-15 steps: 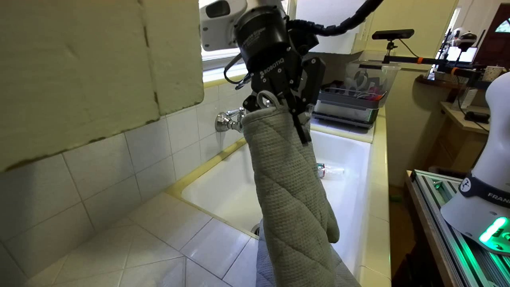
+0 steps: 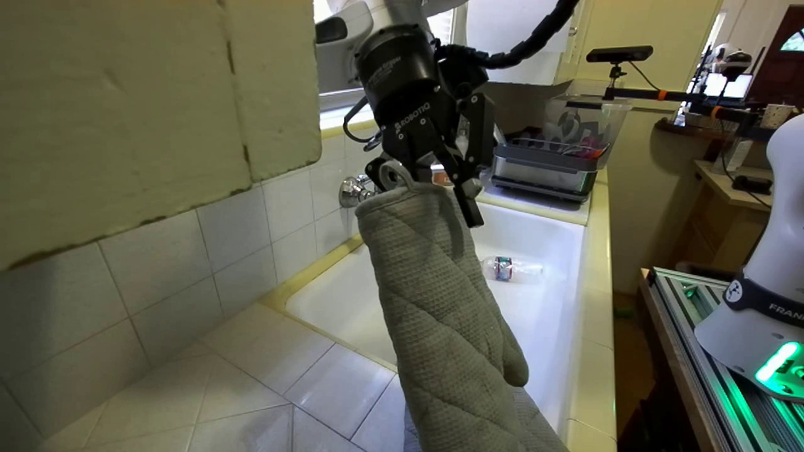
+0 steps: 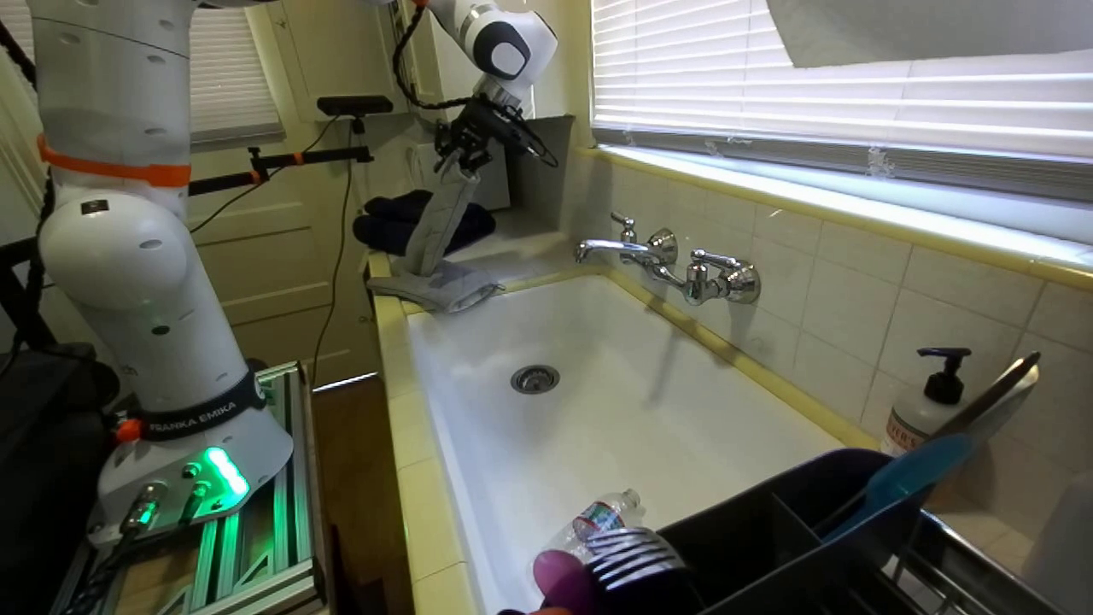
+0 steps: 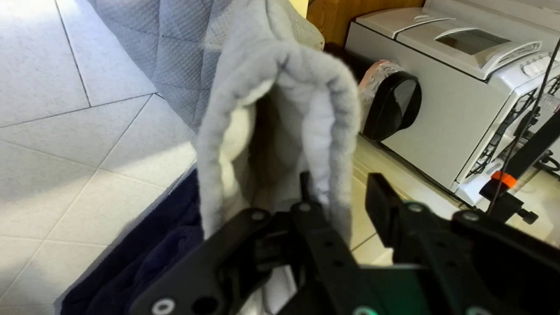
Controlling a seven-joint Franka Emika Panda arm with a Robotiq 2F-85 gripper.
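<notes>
A grey quilted oven mitt (image 2: 441,301) stands nearly upright, cuff up, under my gripper (image 2: 453,202). In the wrist view its opening (image 4: 278,57) faces the camera. One finger (image 4: 305,183) is inside the cuff; the other (image 4: 379,202) is outside, with a visible gap between it and the cloth. My gripper is partly open around the cuff wall, not clamped on it. A second grey quilted piece (image 3: 446,291) lies flat at the mitt's foot, by the sink corner.
The white sink (image 3: 656,410) lies beside the counter, a clear plastic bottle (image 3: 604,516) in it. A chrome faucet (image 3: 620,249) sticks out from the tiled wall. Dark blue cloth (image 4: 152,252) lies near the mitt. A dish rack (image 2: 543,169) stands beyond the sink.
The arm has shifted left in exterior view 1, and the mitt's upper end has leaned left with it. The outer finger now stands farther from the cuff.
</notes>
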